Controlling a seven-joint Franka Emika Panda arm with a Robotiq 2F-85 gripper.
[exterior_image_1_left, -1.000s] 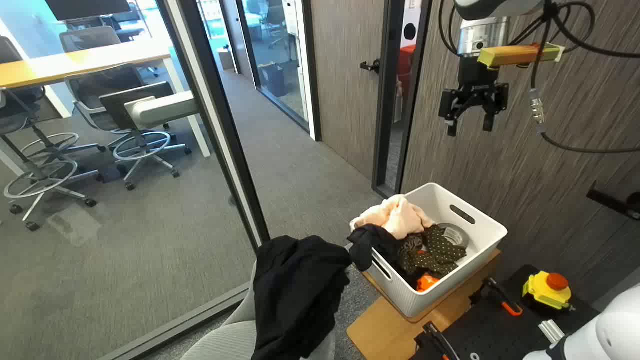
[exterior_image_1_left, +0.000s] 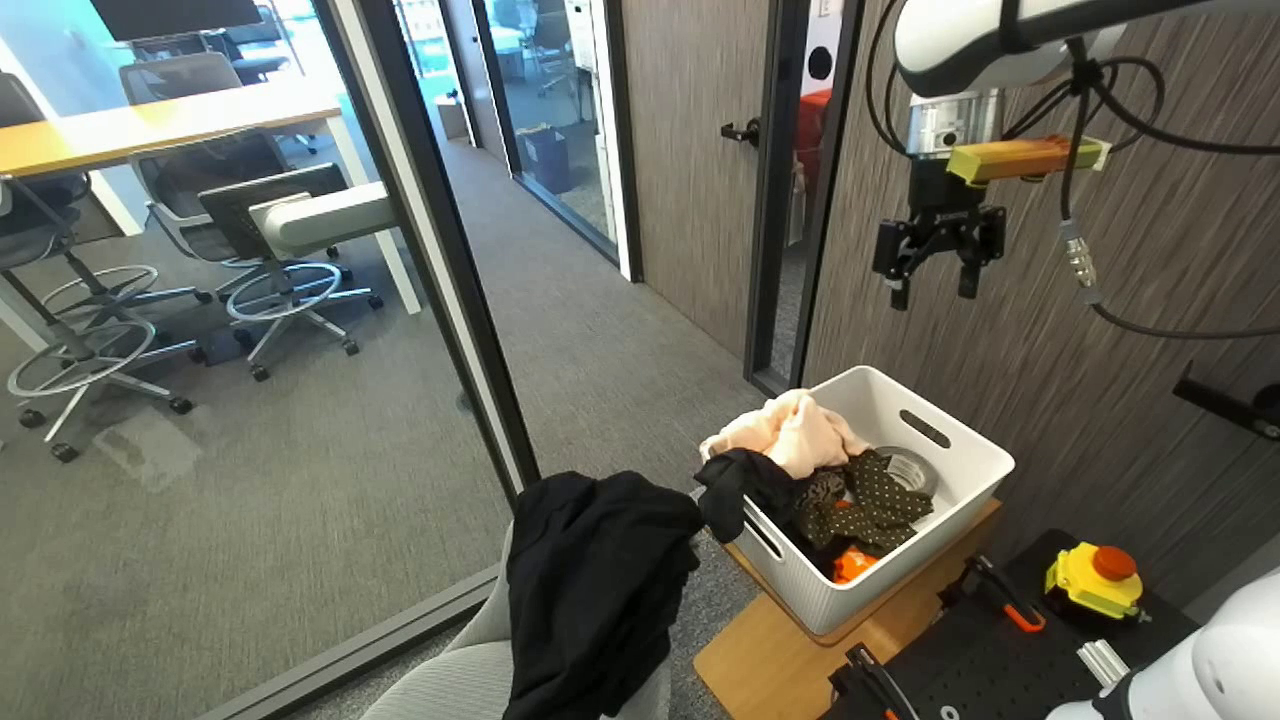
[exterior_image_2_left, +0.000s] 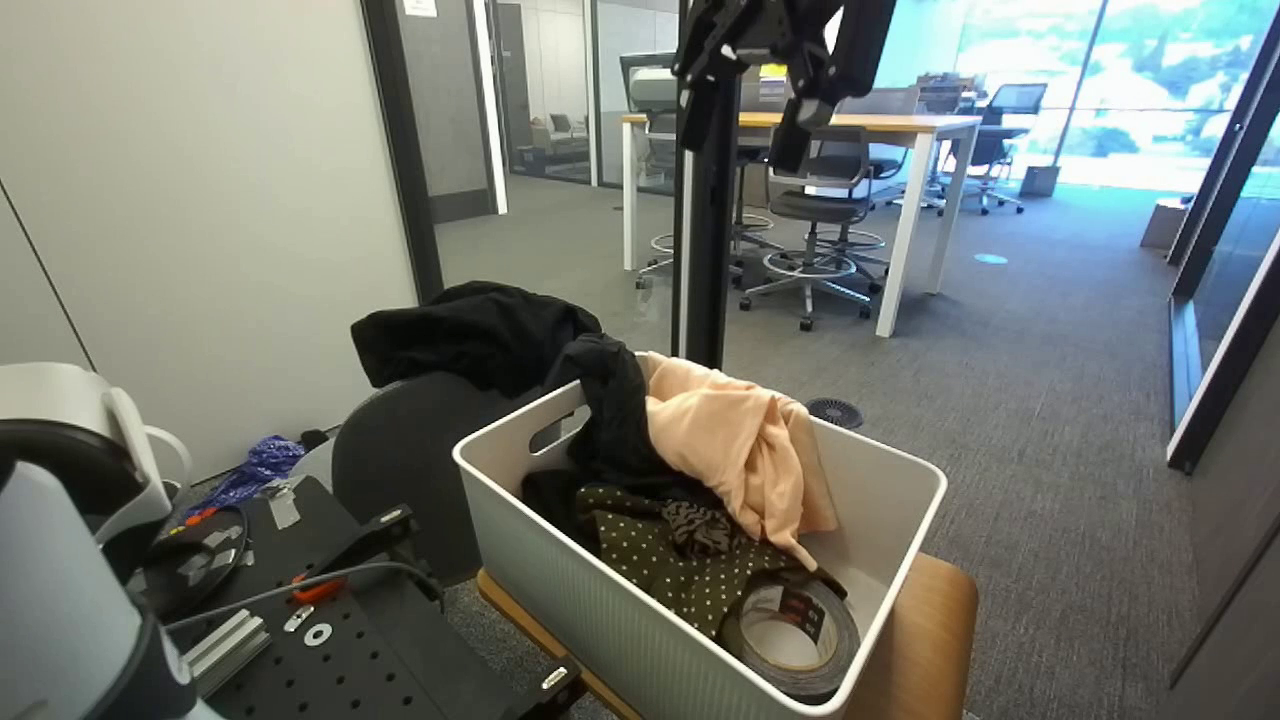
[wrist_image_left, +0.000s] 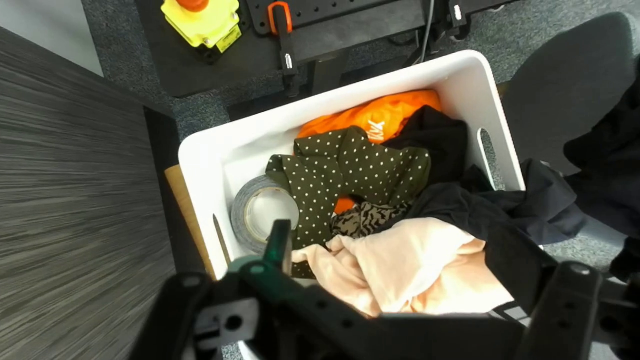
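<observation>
My gripper (exterior_image_1_left: 933, 295) hangs open well above a white bin (exterior_image_1_left: 967, 492), with nothing between its fingers. Inside the bin lie a peach cloth (wrist_image_left: 408, 258), a dark green cloth with white dots (wrist_image_left: 366, 162), an orange cloth (wrist_image_left: 390, 114) and some black cloth (wrist_image_left: 441, 141). A roll of grey tape (wrist_image_left: 243, 210) rests against one end of the bin. The peach cloth drapes onto the bin's rim in exterior view 2. Another black cloth (exterior_image_1_left: 600, 588) covers a chair beside the bin, and dark fabric hangs over the bin's near rim. The gripper hides part of the bin in the wrist view.
The bin stands on a wooden stool (exterior_image_1_left: 750, 654). Close by is a black table (exterior_image_1_left: 1008, 666) with clamps and a yellow emergency-stop box (exterior_image_1_left: 1094, 582). A wood-grain wall (exterior_image_1_left: 1140, 240) rises behind the gripper, and a glass partition stands beyond the chair.
The gripper has come down and slightly left in exterior view 1, staying open. The bin and the cloths look unmoved.
</observation>
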